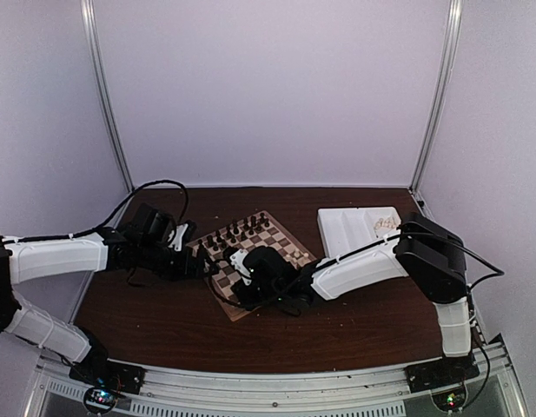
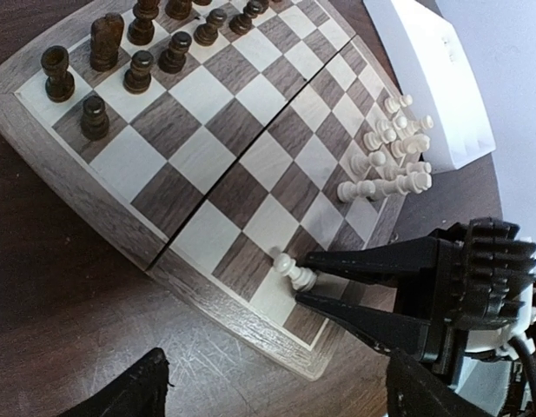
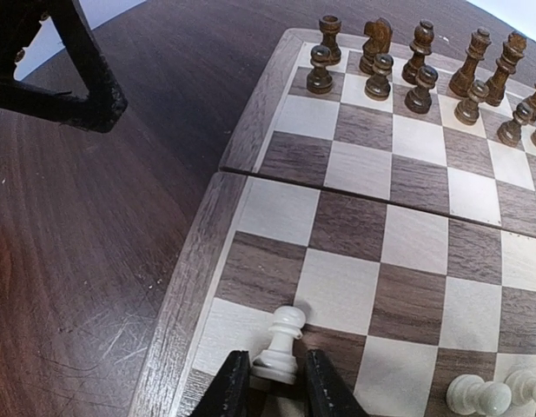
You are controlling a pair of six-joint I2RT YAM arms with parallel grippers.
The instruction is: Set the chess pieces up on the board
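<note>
The chessboard (image 1: pixel 276 239) has dark pieces (image 2: pixel 138 71) standing on one side and several white pieces (image 2: pixel 374 188) on the other. A single white pawn (image 2: pixel 293 272) lies tipped over slightly apart near the board's corner; my right gripper has its fingers around it, part open, the pawn at their tips. In the right wrist view that pawn's base (image 3: pixel 278 345) is between the two dark fingertips. My left gripper (image 1: pixel 200 265) is over the board's left edge, open, with nothing seen between its fingers.
A white tray (image 1: pixel 346 230) with some pale pieces lies right of the board. Bare table (image 1: pixel 372 330) shows in front and around. The two arms are close together over the board's near part.
</note>
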